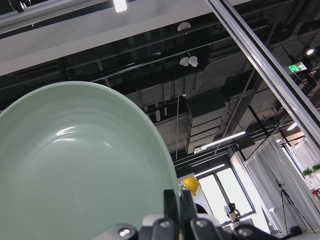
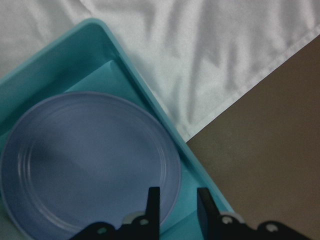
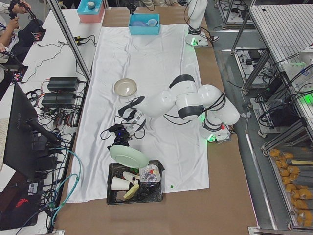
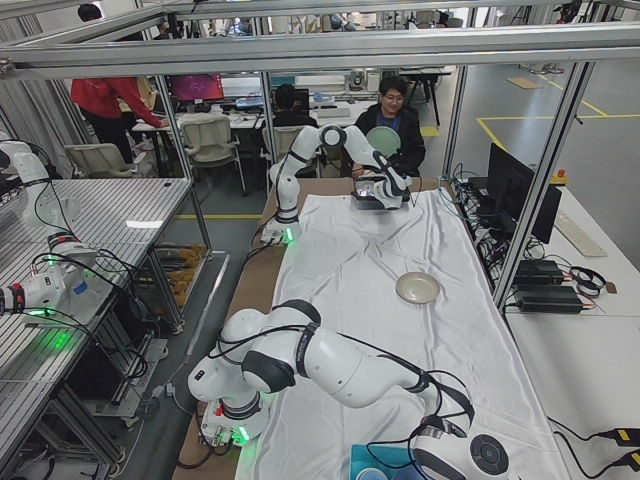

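Note:
A pale green plate [image 3: 129, 156] is held up over a black crate by my left gripper, which is shut on its rim; the plate fills much of the left wrist view. My right gripper stands open above a blue bin [image 2: 196, 177], where a blue plate [image 2: 87, 155] lies flat with nothing between the fingers. A beige plate [image 3: 125, 87] lies on the white cloth [image 3: 156, 58] between the two arms.
The black crate [image 3: 112, 191] holds a white cylinder, a yellow item and other objects. A small cup [image 3: 152, 22] sits in the blue bin. Much of the cloth is clear. Monitors and cables line one long side, and people sit at the table's end.

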